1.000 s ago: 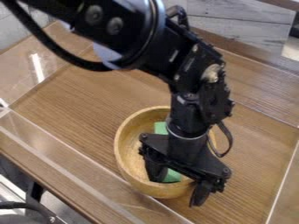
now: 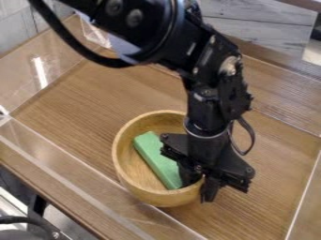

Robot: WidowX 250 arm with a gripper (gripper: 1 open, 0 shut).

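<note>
A round tan wooden bowl (image 2: pixel 131 174) sits on the wooden table, holding a green rectangular block (image 2: pixel 156 157) that lies tilted along its left side. The black gripper (image 2: pixel 201 184) is down at the bowl's right rim, beside the block's lower end, which it partly hides. Whether its fingers are open, or touching the block or rim, I cannot tell.
The table (image 2: pixel 88 103) is bare to the left of the bowl and to the right. Its front left edge has a clear strip, and a pale wall stands behind. A dark cable loops beside the arm.
Over the last second the gripper moved right from over the bowl, uncovering more of the green block, which now shows at the bowl's left side. In the last second the gripper and the bowl moved.
</note>
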